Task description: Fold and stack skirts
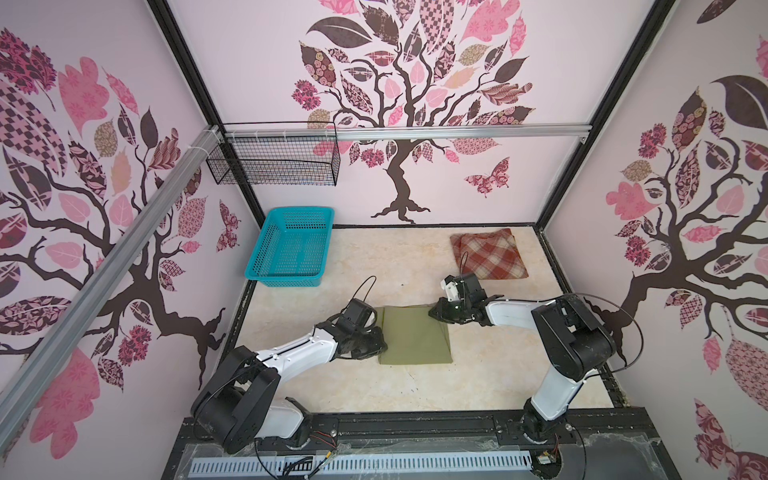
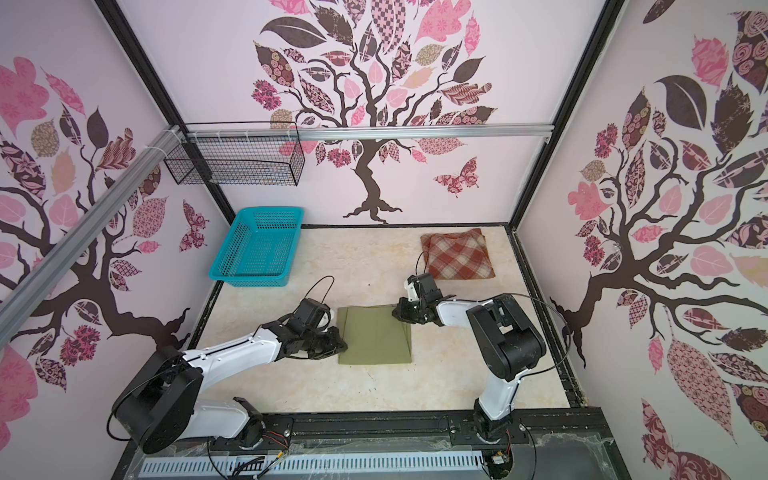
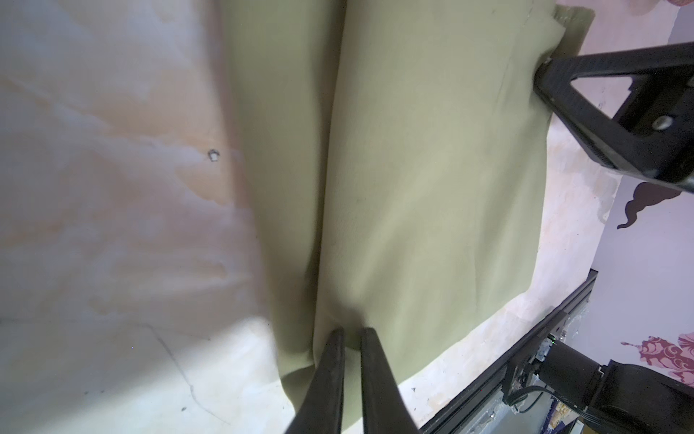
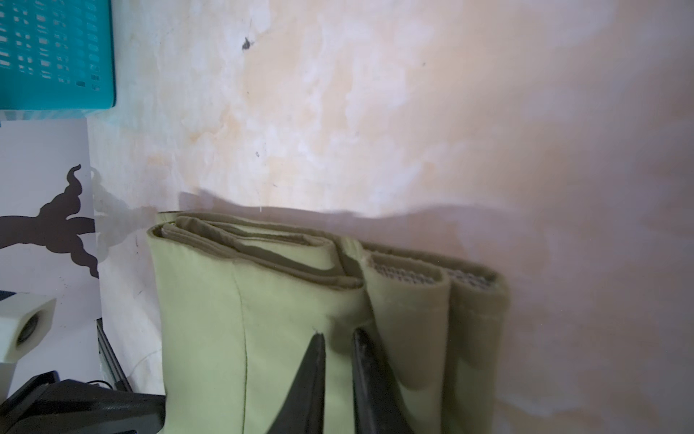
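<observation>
An olive-green skirt (image 1: 416,340) lies folded into a near-rectangle at the front middle of the table. My left gripper is shut on the green skirt near its left edge, where a fold runs beside the fingers (image 3: 334,376). At the skirt's far right corner, my right gripper is shut on the upper cloth, just below the layered waistband edge (image 4: 289,271). How many layers each gripper pinches is hidden. A red plaid skirt (image 1: 489,254) rests folded at the back right, apart from both grippers.
An empty teal basket (image 1: 289,248) stands at the back left. A black wire basket (image 1: 280,160) hangs from the rail above it. Bare table (image 1: 392,256) shows between the teal basket and the plaid skirt, and along the front.
</observation>
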